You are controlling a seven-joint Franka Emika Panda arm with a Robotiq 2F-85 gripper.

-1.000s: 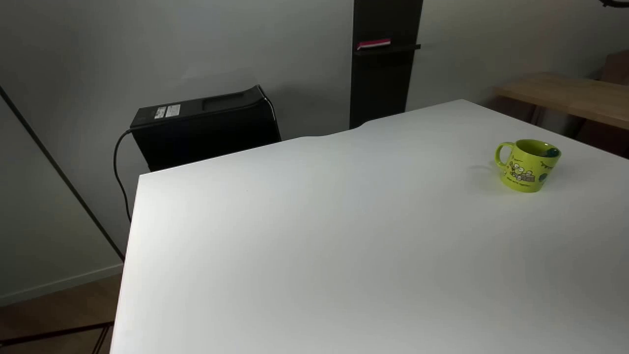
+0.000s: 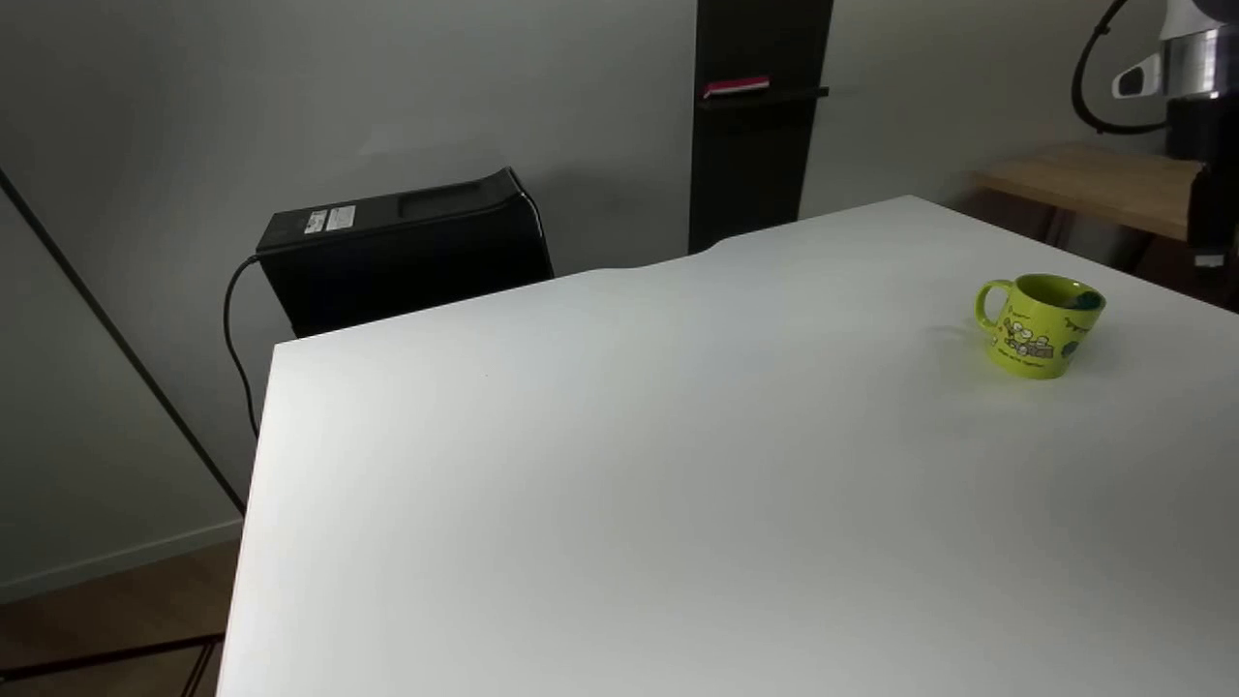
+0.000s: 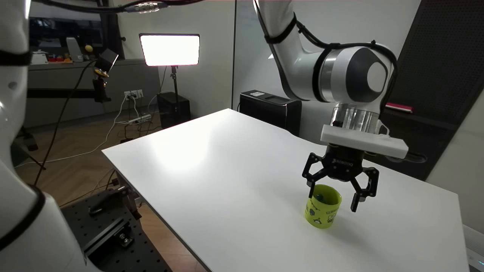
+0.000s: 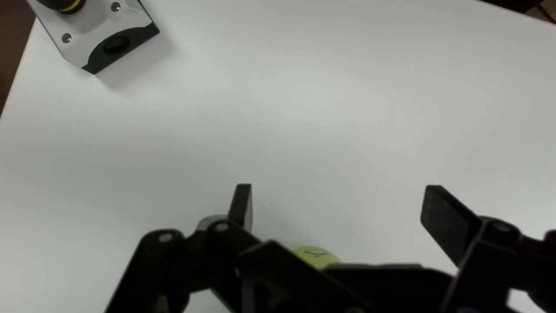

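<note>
A yellow-green mug (image 2: 1031, 331) with printed pictures stands upright on the white table, its handle pointing left in exterior view 1. Something dark green shows inside the mug (image 3: 322, 208) in exterior view 2. My gripper (image 3: 332, 202) is open with its fingers wide apart, above the table and, in that view, partly in front of the mug. From the wrist, only a sliver of the mug (image 4: 316, 256) shows behind the black linkage of the gripper. No object is held between the fingers.
The white table (image 2: 650, 488) is otherwise broad and clear. A grey metal block with a black part (image 4: 104, 34) sits at a table corner in the wrist view. A black bin-like box (image 2: 407, 250) stands beyond the far edge.
My arm and gripper have come into exterior view 1 at the upper right, where only a bit of cable showed before. The mug has stayed put.
</note>
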